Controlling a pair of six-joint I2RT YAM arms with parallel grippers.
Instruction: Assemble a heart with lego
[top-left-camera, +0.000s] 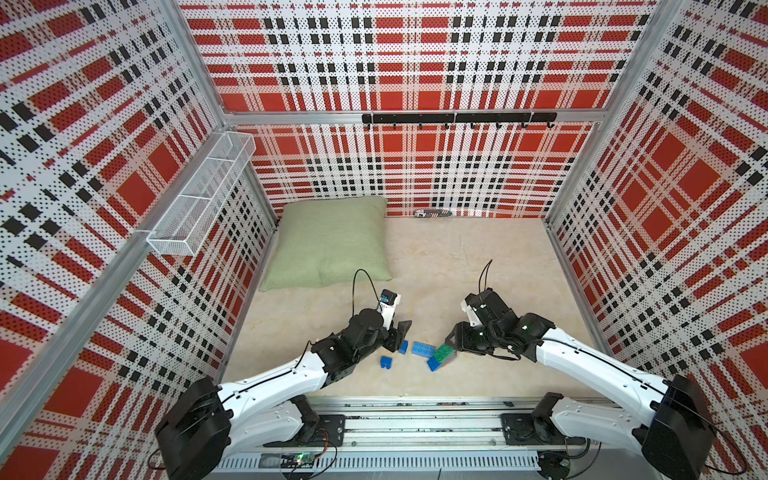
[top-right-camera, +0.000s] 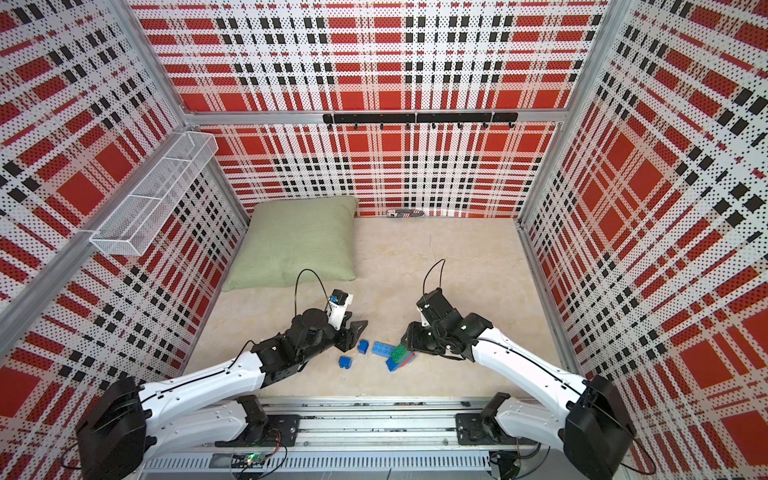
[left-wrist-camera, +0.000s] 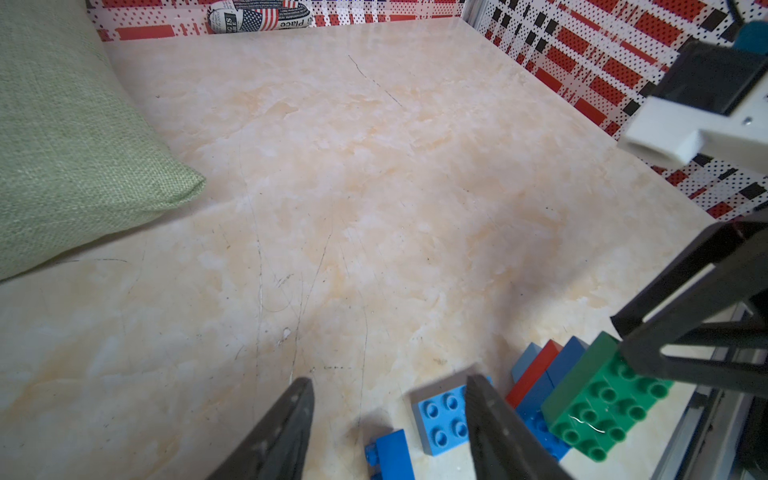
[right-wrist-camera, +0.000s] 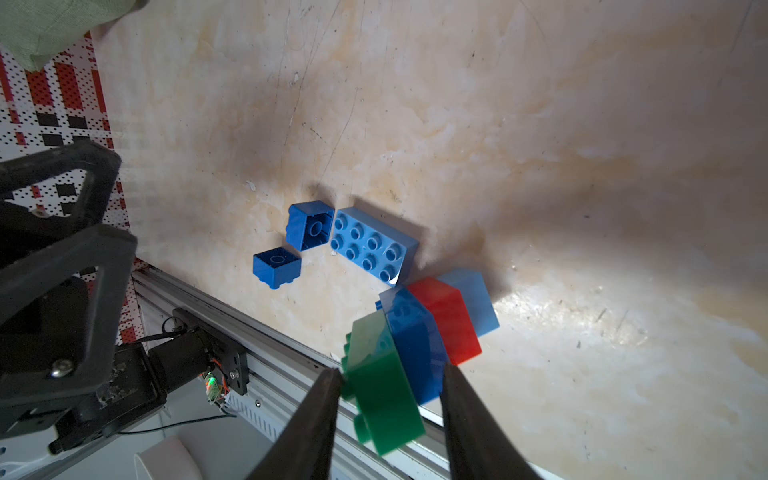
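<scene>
In the right wrist view, a stack of joined bricks lies tilted, with green (right-wrist-camera: 382, 392), dark blue (right-wrist-camera: 417, 336), red (right-wrist-camera: 449, 316) and light blue (right-wrist-camera: 472, 297) side by side. My right gripper has its fingers either side of the green brick; whether they press on it cannot be told. One small blue brick (right-wrist-camera: 310, 225) lies with its hollow side showing, another (right-wrist-camera: 277, 266) nearby. A light blue eight-stud brick (right-wrist-camera: 373, 248) rests between them and the stack. My left gripper is open, empty, above the small blue and light blue bricks.
A green pillow (top-left-camera: 328, 240) fills the back left of the table. Behind the bricks the table top (top-left-camera: 472, 256) is wide and clear. The metal front rail (top-left-camera: 432, 404) runs close to the bricks' near side.
</scene>
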